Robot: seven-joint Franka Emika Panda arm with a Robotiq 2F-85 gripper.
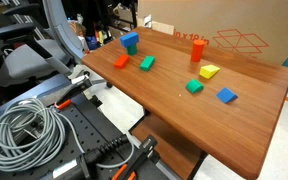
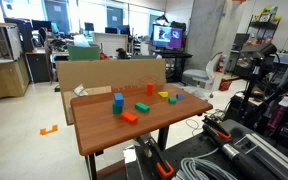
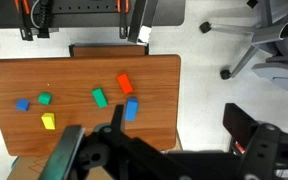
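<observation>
My gripper is open high above the table, its dark fingers wide apart at the bottom of the wrist view with nothing between them. On the brown table [image 1: 169, 85] a blue block [image 1: 130, 39] rests on top of a green one [image 1: 131, 49]. Beside this stack lie a red block [image 1: 121, 62] and a green block [image 1: 147, 62]. A red cylinder [image 1: 198, 50] stands upright farther along. Near it are a yellow block [image 1: 209, 71], another green block [image 1: 194, 86] and another blue block [image 1: 226, 95]. The wrist view does not show the cylinder.
A beige board [image 2: 89, 76] stands along the table's far side. Coiled grey cable [image 1: 29, 140] and black equipment occupy the near side. An office chair [image 3: 269, 85] stands off the table's end, and an orange piece [image 2: 49, 130] lies on the floor. Much of the tabletop is bare.
</observation>
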